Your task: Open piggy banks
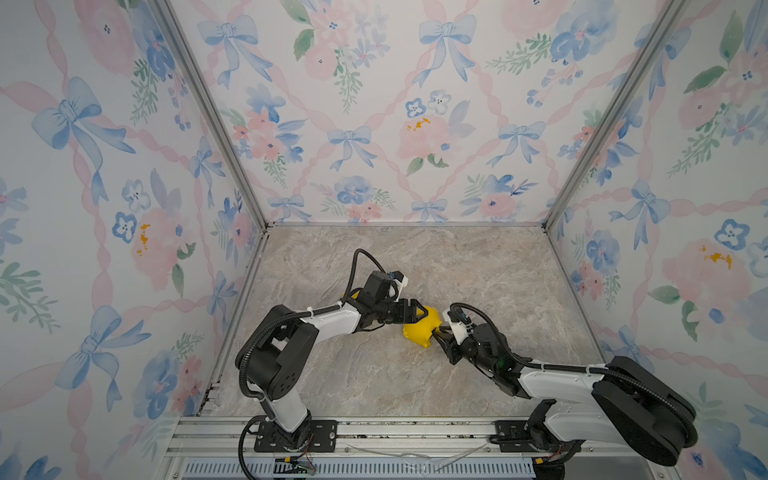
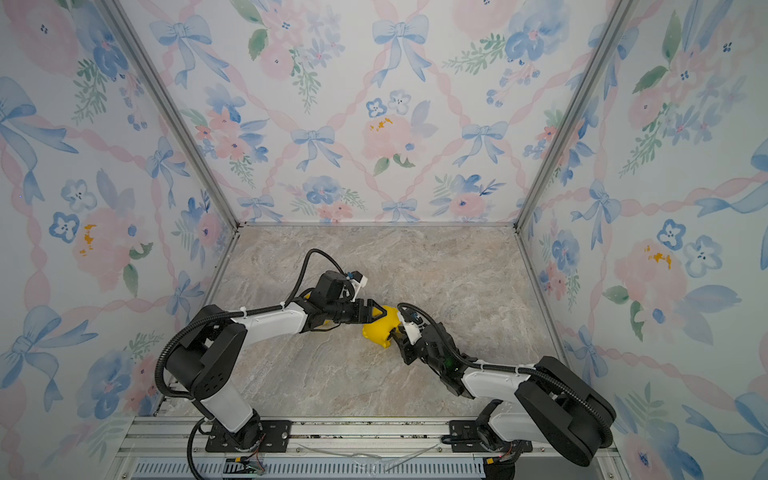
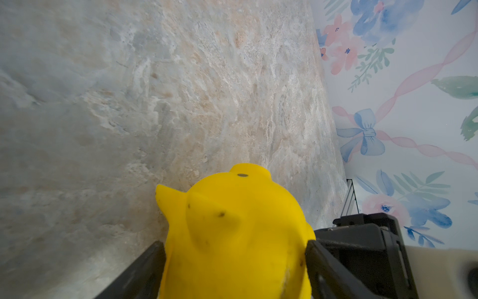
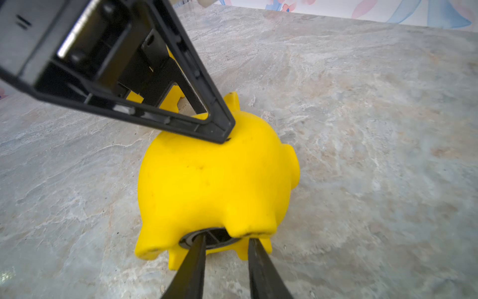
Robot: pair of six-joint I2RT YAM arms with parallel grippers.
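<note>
A yellow piggy bank (image 1: 418, 329) is between my two arms near the middle of the table. My left gripper is shut on it, one finger on each side of its body. In the right wrist view, the piggy bank's underside is turned partly toward the camera, showing a dark round part (image 4: 211, 238) that could be a plug or an opening. My right gripper faces that underside. Its fingers stand apart and nothing shows gripped between them. Whether they touch the dark part cannot be made out.
Another yellow object (image 1: 353, 295) is mostly hidden behind the left arm. Bare stone-patterned tabletop (image 1: 416, 248) lies behind the arms and toward the front edge. Patterned walls (image 1: 384, 120) enclose the table.
</note>
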